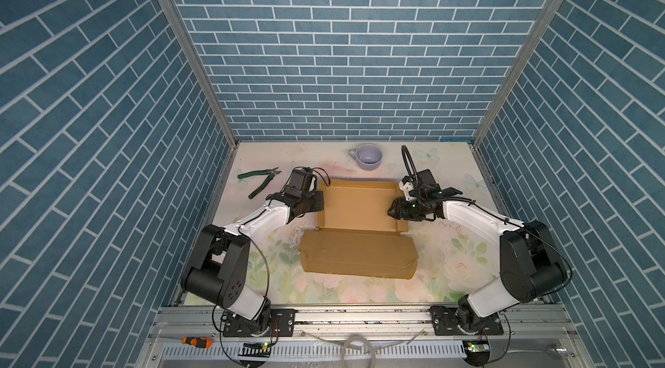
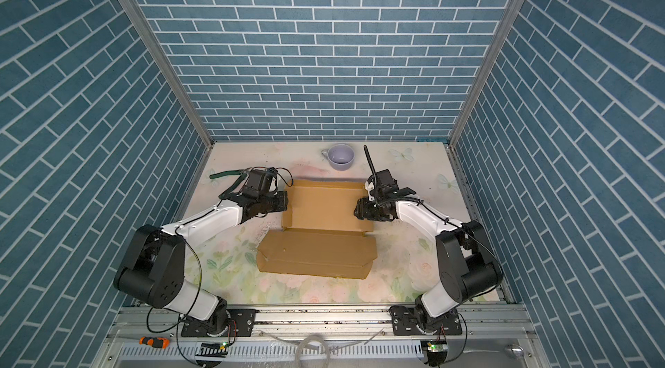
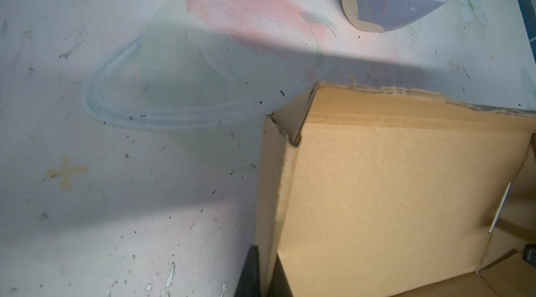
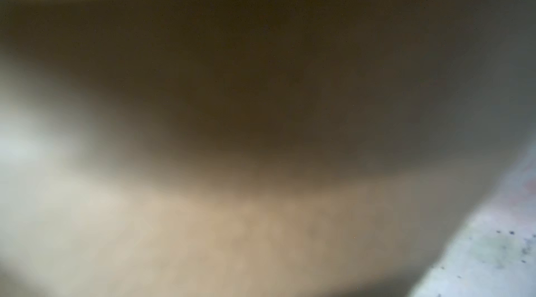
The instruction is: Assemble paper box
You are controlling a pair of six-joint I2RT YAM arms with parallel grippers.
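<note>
The tan cardboard box (image 1: pixel 356 206) lies open in the middle of the table, with its lid (image 1: pixel 356 257) spread toward the front edge. In the left wrist view, dark fingertips of my left gripper stand on both sides of the box's left wall (image 3: pixel 273 196), pinching the thin cardboard. My right gripper (image 1: pixel 395 210) is at the box's right end, its tips reaching over the right wall. Blurred cardboard (image 4: pixel 268 224) fills most of the right wrist view and hides those fingers, so their opening cannot be judged.
A lilac cup (image 1: pixel 368 156) stands behind the box. Green-handled pliers (image 1: pixel 260 179) lie at the left behind my left arm. Bare table (image 1: pixel 457 257) shows to the right of the lid.
</note>
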